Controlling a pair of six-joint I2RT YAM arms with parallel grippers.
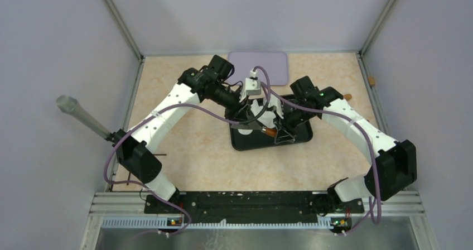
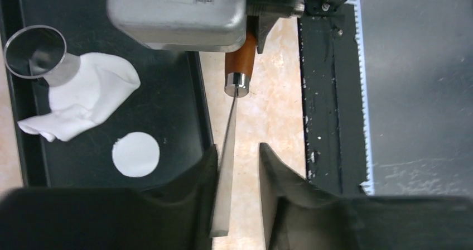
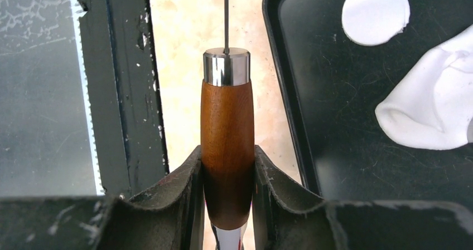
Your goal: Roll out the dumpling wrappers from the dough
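Note:
A scraper with a wooden handle (image 3: 226, 138) is held in my right gripper, which is shut on the handle, above the tray's front edge. Its thin steel blade (image 2: 226, 177) points at my left gripper, whose fingers are part open around the blade; contact cannot be told. The black tray (image 1: 245, 145) holds a white round wrapper (image 2: 135, 154), a crumpled white cloth (image 2: 89, 94) and a clear cylinder (image 2: 34, 52), seen in the left wrist view.
A lilac board (image 1: 258, 66) lies at the back. The table's front strip is clear at (image 1: 201, 166) the right of the tray, but thin sticks lie at the left. Both arms crowd the space above the tray.

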